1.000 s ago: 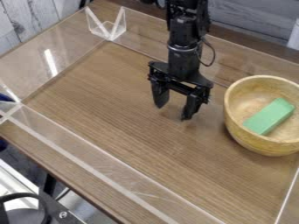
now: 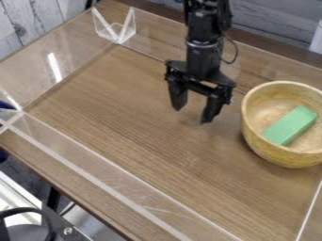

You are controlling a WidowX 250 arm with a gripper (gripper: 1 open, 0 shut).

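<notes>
My black gripper (image 2: 197, 94) hangs in the upper middle of the camera view, low over the wooden table, open, its fingers spread apart with nothing visible between them. To its right, a beige round bowl (image 2: 265, 99) holds a green block (image 2: 291, 126), lying tilted inside.
The wooden table (image 2: 126, 169) is largely clear to the left and front. A clear plastic piece (image 2: 115, 25) stands at the back left. A dark object (image 2: 25, 227) shows at the bottom left corner.
My gripper has shifted slightly up and to the right, nearer the bowl's left side. The bowl and green block look unchanged.
</notes>
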